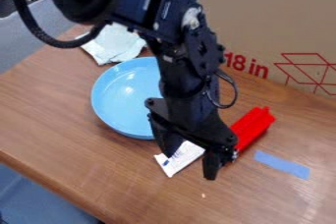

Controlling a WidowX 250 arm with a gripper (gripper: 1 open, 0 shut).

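Note:
My gripper [191,151] is low over the wooden table, pointing down in front of a blue plate [116,100], its fingers apart. Just beside and behind it lies a red object [252,125], partly hidden by the gripper, next to a white squeeze tube with small print. Whether anything lies between the fingers is hard to tell.
A cardboard box [289,31] stands along the back. A white cloth [114,43] lies at the back left. A blue tape strip [281,165] is on the right. The table [79,140] is clear at front and left.

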